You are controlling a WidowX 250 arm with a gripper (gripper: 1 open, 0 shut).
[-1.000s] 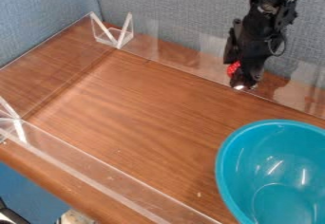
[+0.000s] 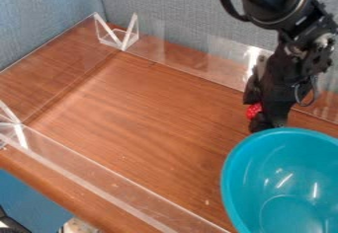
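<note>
My black gripper (image 2: 260, 109) hangs low at the right, just above and behind the far rim of a large turquoise bowl (image 2: 280, 183). It is shut on a small red object (image 2: 252, 110), only partly visible between the dark fingers.
The wooden floor of the enclosed work area (image 2: 119, 109) is clear on the left and in the middle. Clear plastic edging runs along the back and front, with white corner brackets (image 2: 117, 36). Grey padded walls stand behind.
Over the last second the arm has come forward and slightly to the right, nearer the bowl, carrying the red object.
</note>
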